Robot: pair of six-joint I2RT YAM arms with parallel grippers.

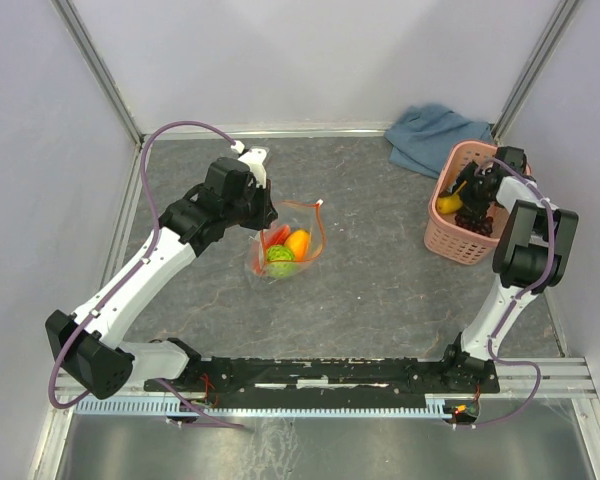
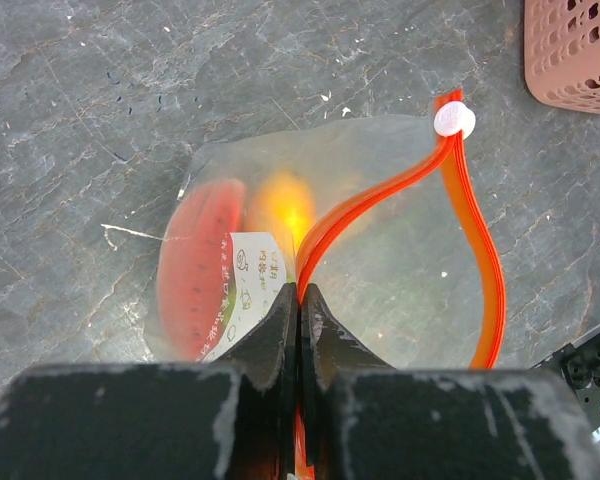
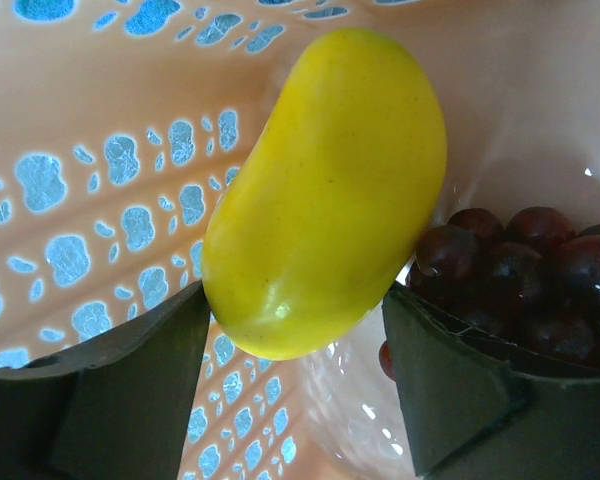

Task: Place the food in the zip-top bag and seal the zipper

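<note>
The zip top bag with its orange zipper holds red, orange and green food. My left gripper is shut on its rim. In the basket at the right, my right gripper has its fingers either side of the lower end of a yellow mango-like food, part open around it; whether they grip it firmly I cannot tell. Dark grapes lie beside it.
A blue cloth lies behind the basket at the back. The grey floor between bag and basket is clear.
</note>
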